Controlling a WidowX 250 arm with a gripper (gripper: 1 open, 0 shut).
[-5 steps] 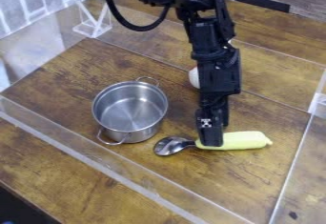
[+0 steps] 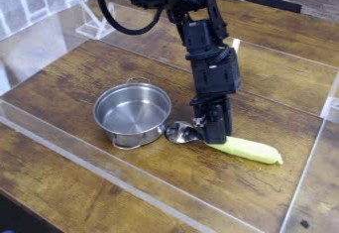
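A steel pot [image 2: 133, 112] with two handles sits on the wooden table at centre-left. Just right of it a spoon with a steel head [image 2: 184, 132] and a pale yellow-green handle [image 2: 249, 150] lies at a slant. My black gripper [image 2: 212, 134] is down at the spoon where metal meets handle, covering that part; whether its fingers are closed on it is hard to see.
The wooden table [image 2: 79, 168] is clear at the front and left. Clear plastic edges run along the left and right sides. Something white behind the arm is mostly hidden.
My gripper has shifted slightly left and the arm leans differently. The spoon has turned, its head now higher, nearer the pot, its handle end lower.
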